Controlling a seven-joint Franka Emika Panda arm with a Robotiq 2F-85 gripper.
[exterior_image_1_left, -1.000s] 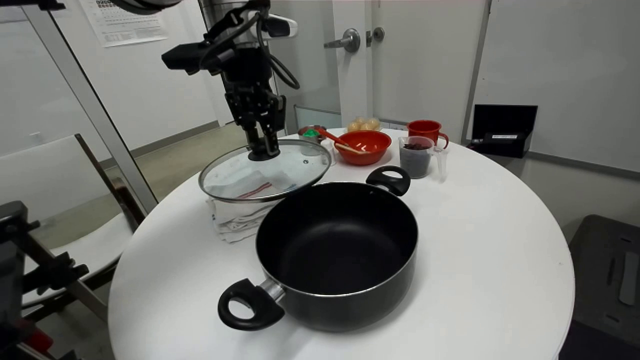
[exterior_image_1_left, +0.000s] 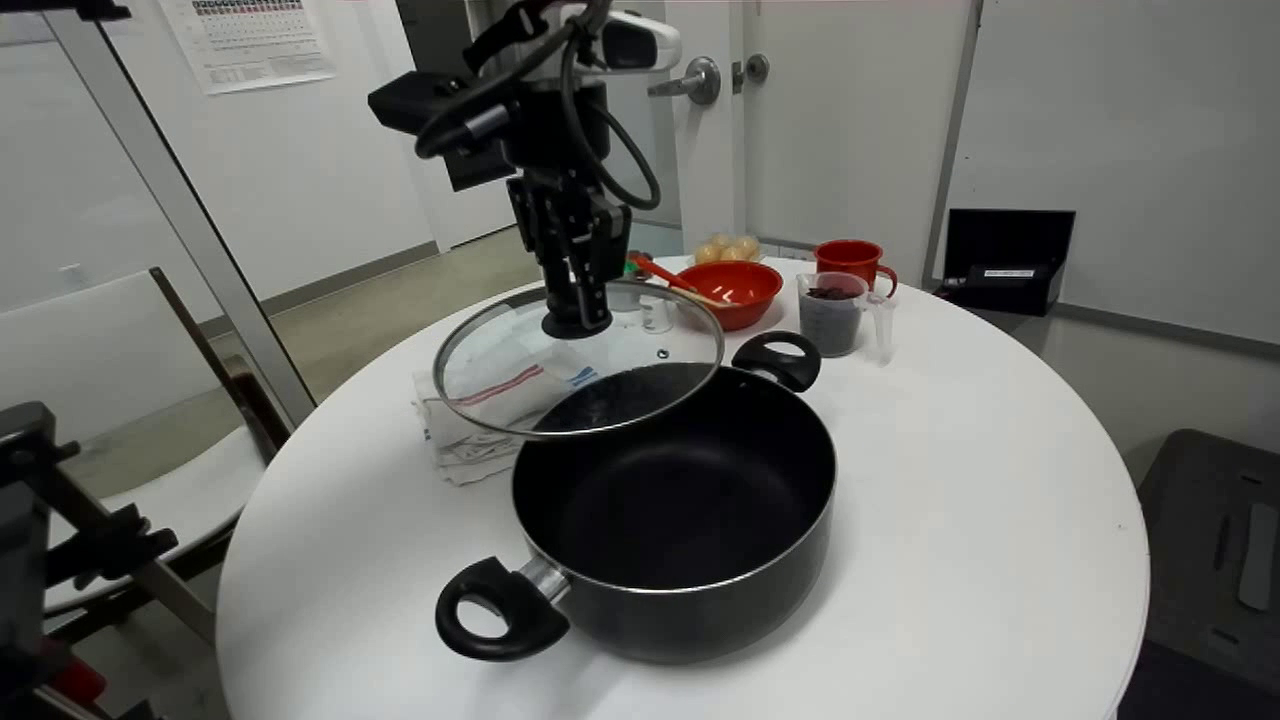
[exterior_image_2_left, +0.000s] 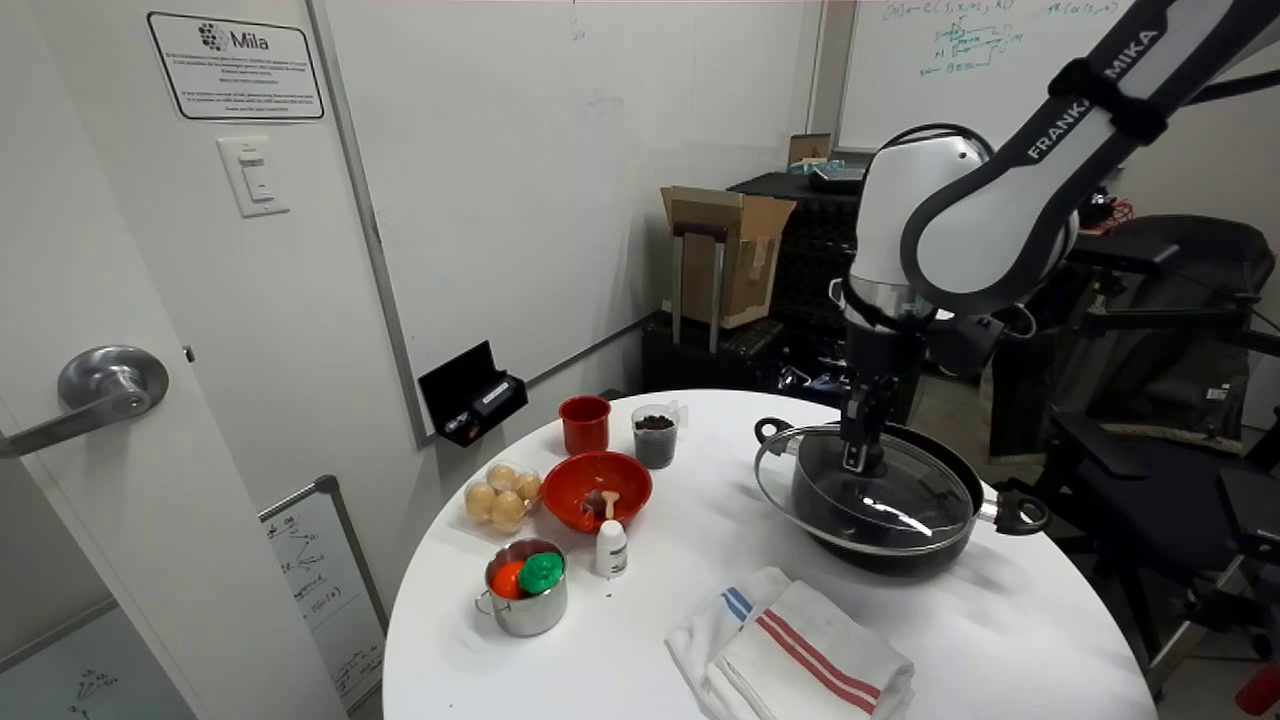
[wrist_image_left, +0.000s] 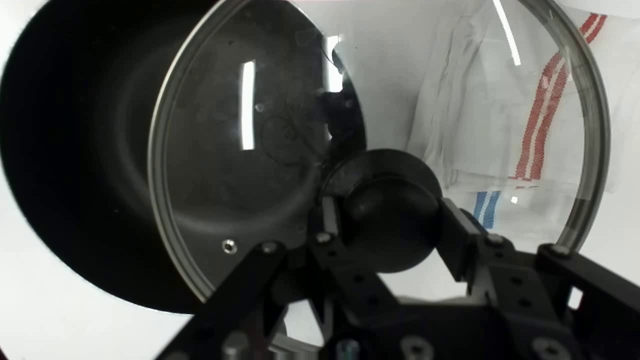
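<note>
A glass lid (exterior_image_1_left: 504, 348) with a steel rim and black knob (wrist_image_left: 393, 222) hangs in the air, my gripper (exterior_image_1_left: 578, 314) shut on that knob. Below it stands a black two-handled pot (exterior_image_1_left: 684, 612), empty inside as far as shows. In the wrist view the lid (wrist_image_left: 585, 120) overlaps only part of the pot's opening (wrist_image_left: 78, 156); the rest of it reaches out over the folded towel. My fingers (wrist_image_left: 459, 237) flank the knob on both sides.
A striped towel (exterior_image_2_left: 792, 648) lies beside the pot. Farther off stand a red bowl (exterior_image_2_left: 624, 480), a red mug (exterior_image_2_left: 585, 426), a measuring cup (exterior_image_2_left: 655, 444), a white bottle (exterior_image_2_left: 612, 550), a steel pot (exterior_image_2_left: 534, 614) and eggs (exterior_image_2_left: 506, 510). Exterior view 1 shows clear table right of the black pot.
My gripper has carried the lid rightward in exterior view 1, from mostly above the towel to partly over the black pot. The pot has stayed put.
</note>
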